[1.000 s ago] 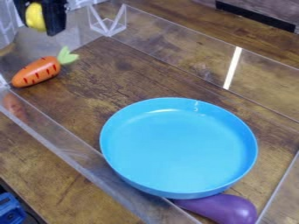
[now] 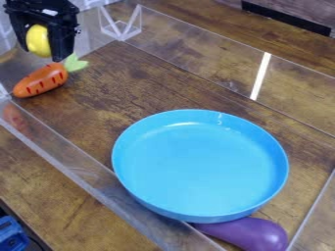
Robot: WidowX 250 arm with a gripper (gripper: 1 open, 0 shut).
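At the top left my black gripper [image 2: 39,29] is shut on a yellow object [image 2: 38,40], held in the air above an orange toy carrot [image 2: 39,80] with a green top, which lies on the wooden surface. A large light blue round plate [image 2: 199,162] sits at the lower right.
Clear plastic walls enclose the work area. A purple eggplant [image 2: 246,232] lies at the bottom edge beside the plate. A blue object [image 2: 11,235] is at the lower left corner. The wooden middle between carrot and plate is clear.
My gripper, with the yellow object in it, has moved lower in the view and slightly left, closer to the carrot. The plate, carrot and eggplant have not moved.
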